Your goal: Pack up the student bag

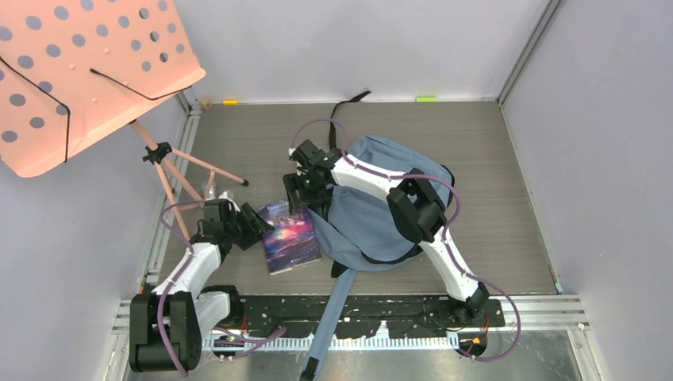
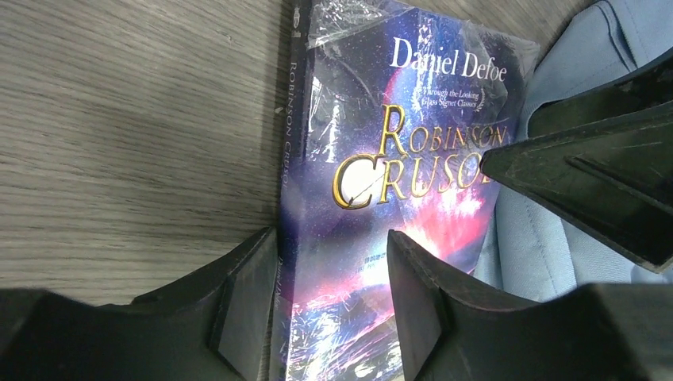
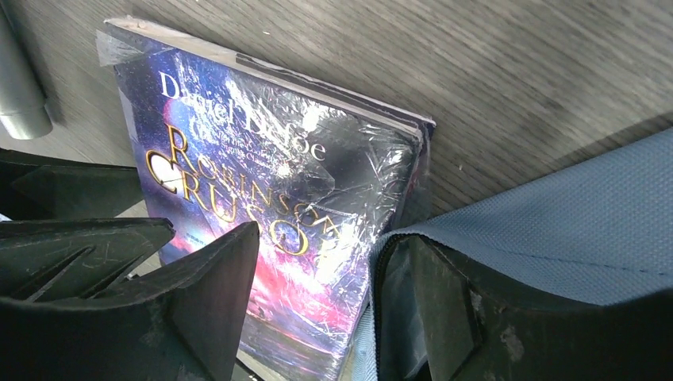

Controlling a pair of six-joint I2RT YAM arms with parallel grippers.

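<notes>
A plastic-wrapped Robinson Crusoe book [image 1: 290, 242] lies flat on the table, left of a blue-grey fabric bag [image 1: 369, 218]. My left gripper is over the book's left edge, fingers apart, one beside the spine, the other over the cover. My right gripper stands open over the book's opposite edge by the bag, one finger over the cover, the other at the bag's zippered edge. In both wrist views the opposite gripper's dark fingers reach over the book.
A pink perforated stand [image 1: 95, 71] with tripod legs is at upper left. A grey cylinder [image 3: 20, 103] lies beside the book. Bare table [image 1: 496, 238] is at the right; straps extend from the bag to front and back.
</notes>
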